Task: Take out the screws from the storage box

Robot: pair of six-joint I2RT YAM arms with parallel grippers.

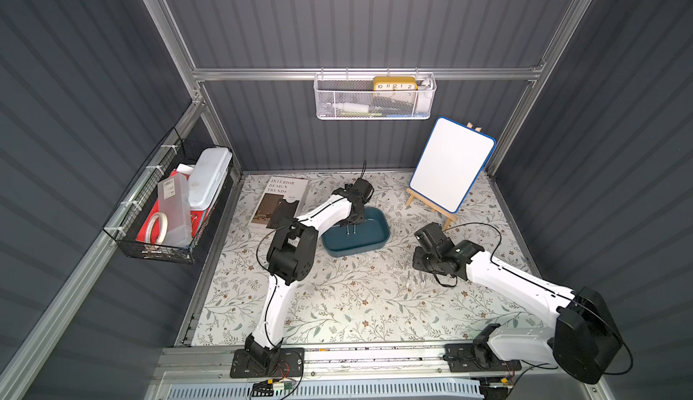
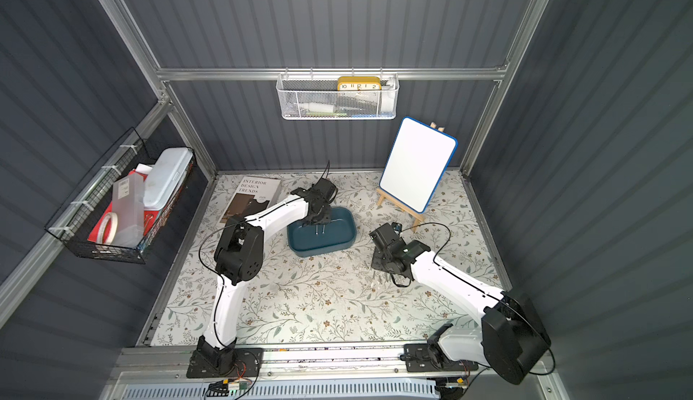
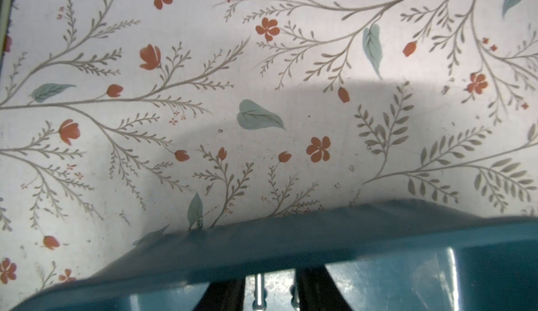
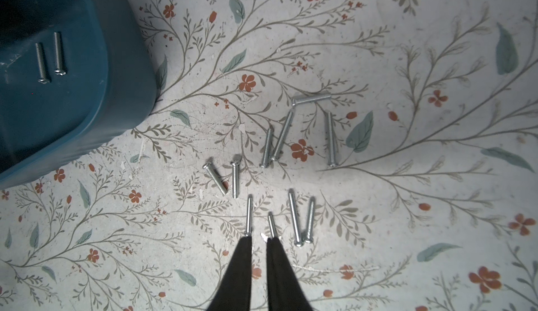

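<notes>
The blue storage box [image 1: 368, 241] stands mid-table. Two screws [image 4: 58, 53] lie inside it in the right wrist view. My left gripper is down at the box's far wall, fingers partly hidden, with screws showing between or just beyond them; whether it holds any I cannot tell. On the table right of the box several loose screws [image 4: 330, 140] lie scattered. My right gripper hangs above them, its dark fingertips a small gap apart at the lower edge, with nothing clearly held.
An easel with a whiteboard [image 1: 451, 162] stands at the back right. A magazine [image 1: 278, 190] lies back left. Wire baskets [image 1: 325, 97] hang on the walls. The front of the table is clear.
</notes>
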